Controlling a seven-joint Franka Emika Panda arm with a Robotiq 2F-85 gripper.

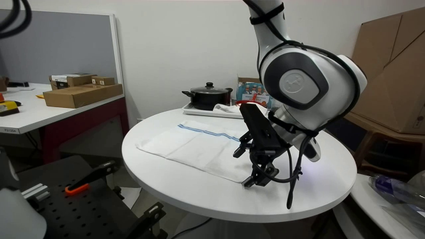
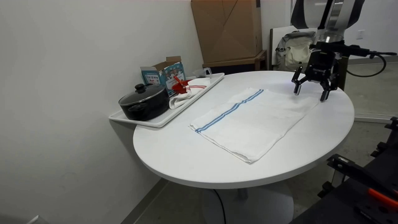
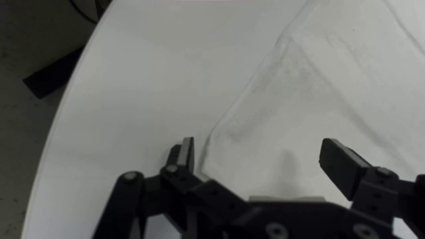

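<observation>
A white towel with a blue stripe lies flat on the round white table, showing fold creases. My gripper is low over the towel's near right end, its fingers wide apart. In the wrist view, one corner of the towel lies between the spread fingers of the gripper; the left finger is just outside the towel's edge, the right one over the cloth. Nothing is gripped. Whether the fingertips touch the surface, I cannot tell.
Along the wall side of the table, a white tray carries a black lidded pot, a red item and another cloth. A blue box stands behind them. Bare tabletop surrounds the towel.
</observation>
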